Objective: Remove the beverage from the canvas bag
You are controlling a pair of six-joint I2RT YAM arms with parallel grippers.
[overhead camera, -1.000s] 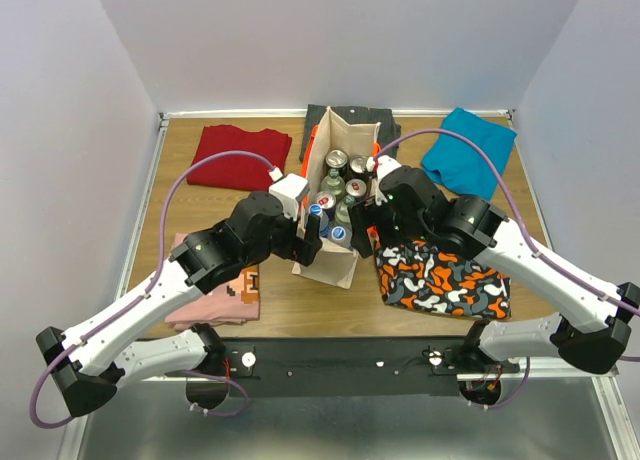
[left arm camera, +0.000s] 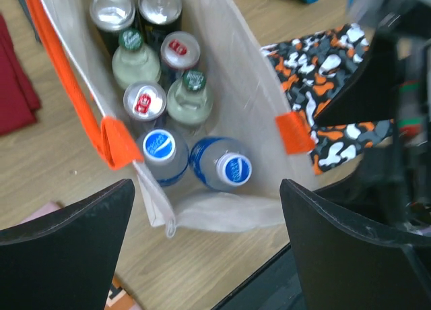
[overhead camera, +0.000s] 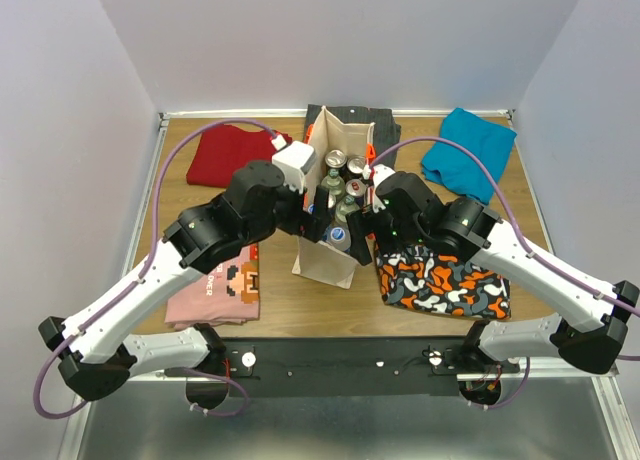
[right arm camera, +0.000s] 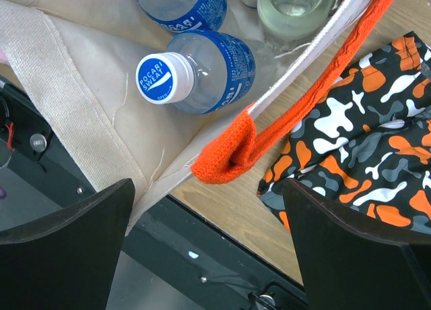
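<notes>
The beige canvas bag (overhead camera: pixel 322 266) with orange handles stands mid-table, holding several cans and bottles: silver-topped cans (left arm camera: pixel 112 11), green-capped bottles (left arm camera: pixel 190 104) and blue-capped Pocari Sweat bottles (left arm camera: pixel 234 167) (right arm camera: pixel 215 71) at the near end. My left gripper (overhead camera: pixel 312 216) is open over the bag's near left part, its fingers empty in the left wrist view. My right gripper (overhead camera: pixel 357 226) is open at the bag's near right side; in the right wrist view its fingers frame the bag's edge and orange handle, below a bottle.
Folded cloths surround the bag: red (overhead camera: pixel 225 155) back left, pink (overhead camera: pixel 210 305) front left, blue (overhead camera: pixel 465 155) back right, camouflage (overhead camera: pixel 445 290) front right. A dark grey cloth (overhead camera: pixel 360 115) lies behind the bag. Bare wood shows between them.
My left gripper and arm have moved up in the top view, further over the bag. The right gripper has shifted very slightly; the bag and drinks look unchanged.
</notes>
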